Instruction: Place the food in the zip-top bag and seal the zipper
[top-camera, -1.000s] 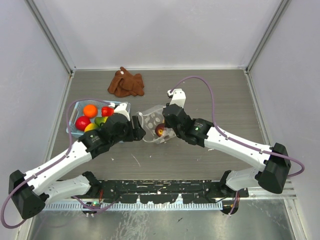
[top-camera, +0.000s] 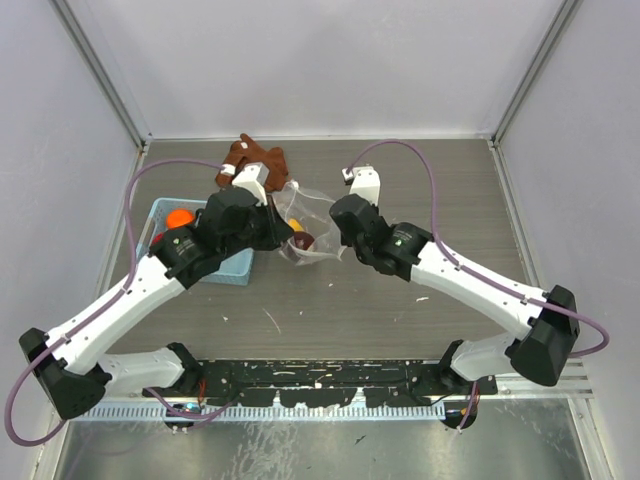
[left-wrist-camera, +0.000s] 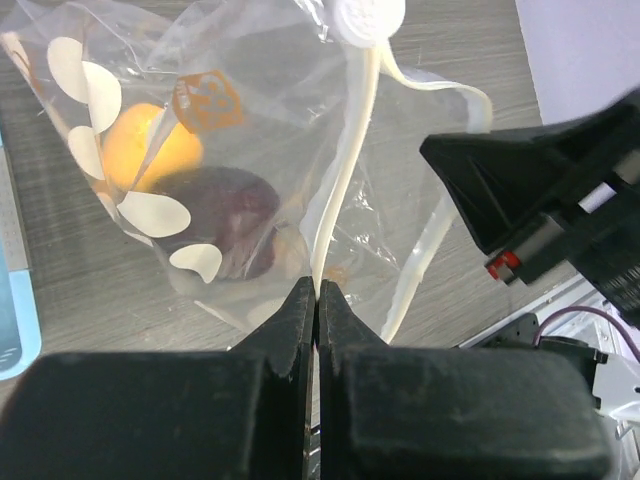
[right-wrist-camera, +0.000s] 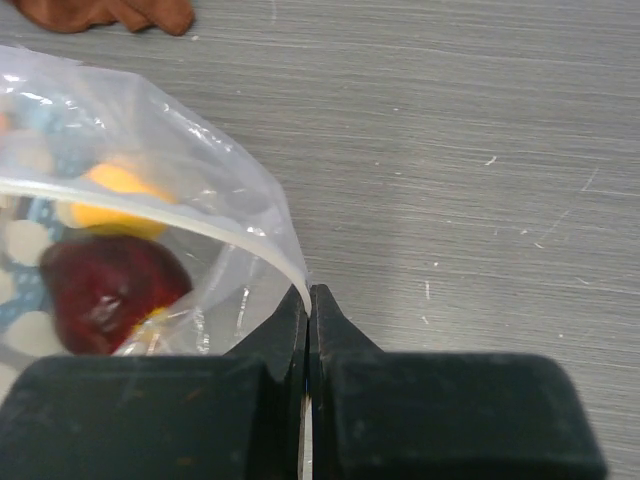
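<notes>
The clear zip top bag (top-camera: 312, 208) hangs with its mouth open between my two grippers. Inside lie a dark red fruit (right-wrist-camera: 112, 290) and a yellow-orange one (left-wrist-camera: 150, 147). In the left wrist view, my left gripper is shut on the bag's white rim, which runs into its fingertips. The rim's other side is pinched by my right gripper, also shut. A round white piece (left-wrist-camera: 368, 14) sits on the rim at the top of the left wrist view. The dark forearms partly cover the bag from above.
A light blue basket (top-camera: 235, 266) with an orange fruit (top-camera: 180, 218) stands at the left, mostly behind the left arm. Brown gloves (top-camera: 262, 162) lie at the back. Right of the bag, the table (top-camera: 450, 200) is clear.
My left gripper has closed on the bag's rim and moved up, and slightly back and to the right. The bag is drawn up, and the fruit shifted left in it. My right arm moved slightly.
</notes>
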